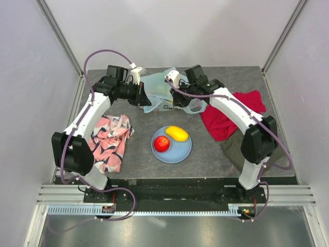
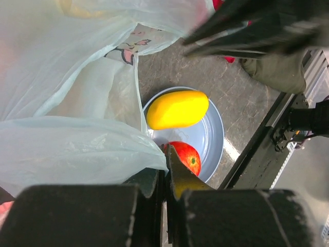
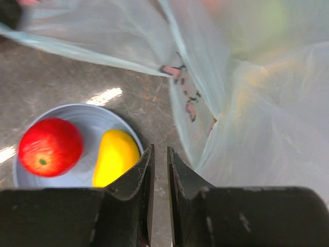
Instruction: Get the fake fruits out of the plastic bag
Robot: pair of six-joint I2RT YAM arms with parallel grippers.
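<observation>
The translucent plastic bag (image 1: 159,82) lies at the back middle. My left gripper (image 1: 141,100) is shut at its left side; a fold of bag (image 2: 77,149) drapes by the fingertips, and I cannot tell if any is between them. My right gripper (image 1: 177,100) is over the bag's right part; its fingers (image 3: 144,175) stand a little apart, nothing visible between them. Faint fruit colours show through the bag. A blue plate (image 1: 171,155) in front holds a red fruit (image 1: 161,143) and a yellow mango (image 1: 177,133).
A pink patterned cloth (image 1: 108,144) lies at left, a red cloth (image 1: 221,123) and olive cloth (image 1: 236,154) at right. Grey table is bare around the plate.
</observation>
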